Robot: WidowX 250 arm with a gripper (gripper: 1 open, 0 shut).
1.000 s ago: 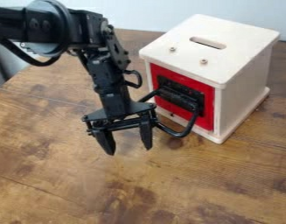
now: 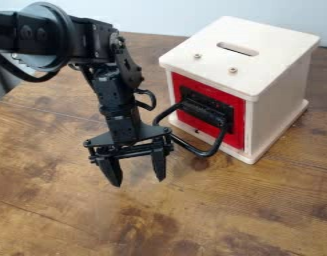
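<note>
My black gripper [image 2: 134, 168] hangs over the wooden table, left of and in front of a pale wooden box [image 2: 259, 70]. Its two fingers point down and stand apart, with nothing between them. The box has a slot in its top and a red front panel [image 2: 189, 77] carrying a black fitting [image 2: 206, 105] with a thick black loop that reaches down and left behind the gripper. Whether the gripper touches the loop cannot be told.
The brown tabletop [image 2: 193, 225] is clear in the foreground and to the right of the box. A light surface shows beyond the table's edge at the top left.
The arm and gripper have shifted slightly, with the gripper a little lower and to the left in view than about a second ago. The box stands where it was.
</note>
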